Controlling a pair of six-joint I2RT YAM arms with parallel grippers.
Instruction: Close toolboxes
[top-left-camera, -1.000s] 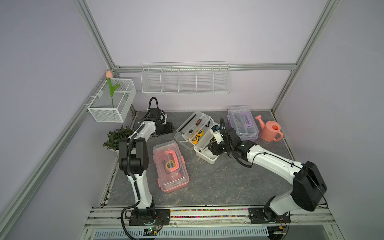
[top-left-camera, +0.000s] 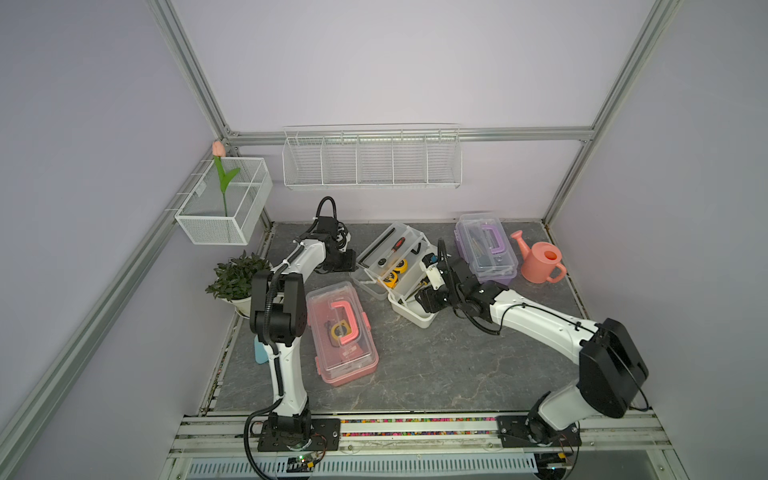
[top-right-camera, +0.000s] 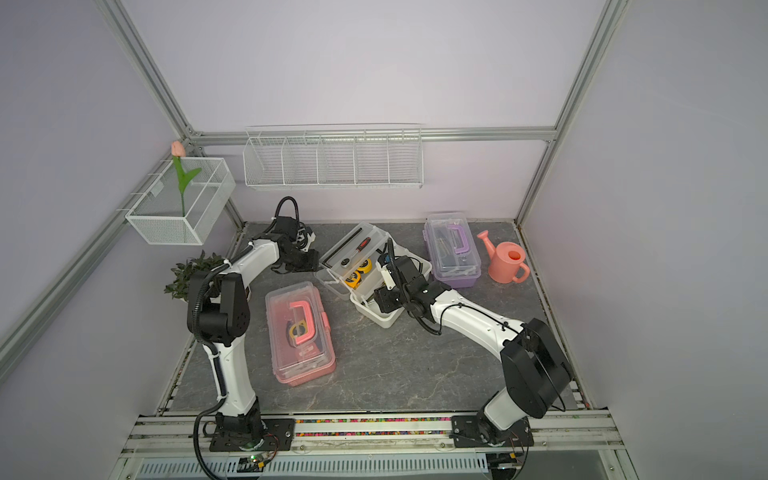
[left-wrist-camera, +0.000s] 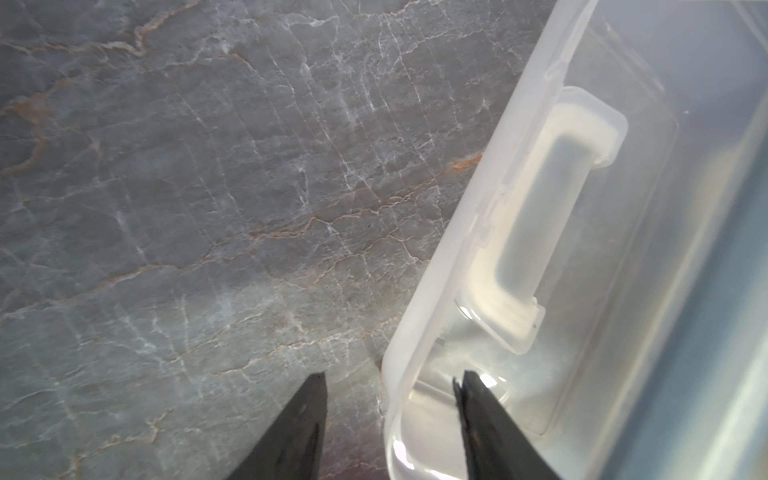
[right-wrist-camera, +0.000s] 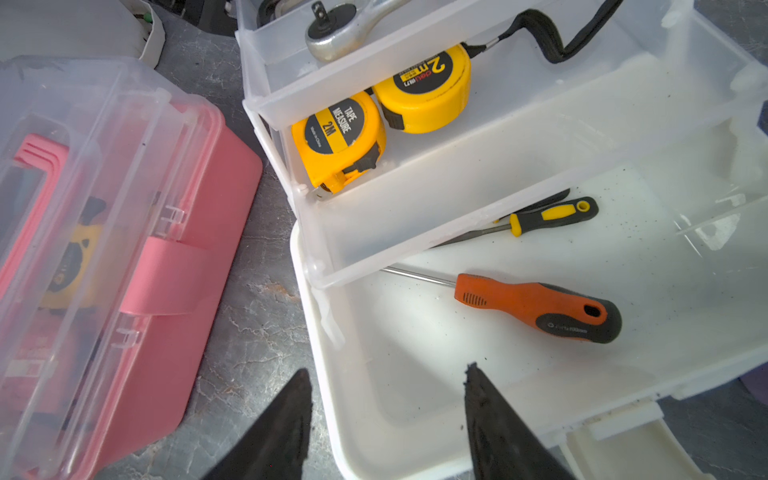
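Observation:
In the middle stands the white toolbox (top-left-camera: 414, 317), unfolded, its clear lid (left-wrist-camera: 456, 232) hanging out to the left. Its raised trays (right-wrist-camera: 448, 160) hold tape measures and other tools; screwdrivers (right-wrist-camera: 532, 304) lie in the base. My left gripper is at the lid's edge, fingers apart, with the rim seen between its fingertips; contact cannot be told. Over the base's near corner is my right gripper, open, nothing gripped. The pink toolbox (top-left-camera: 344, 336) at front left has its lid down. So does the purple toolbox (top-left-camera: 488, 248) at back right.
A pink watering can (top-left-camera: 543, 262) stands at far right. At the left are a potted plant (top-left-camera: 237, 280) and a white wall basket (top-left-camera: 224, 200); a wire rack (top-left-camera: 372, 158) hangs on the back wall. The front middle of the table (top-left-camera: 448, 368) is clear.
My left gripper has moved right, up to the clear lid's edge. The right arm shifted only slightly. The toolboxes look unmoved.

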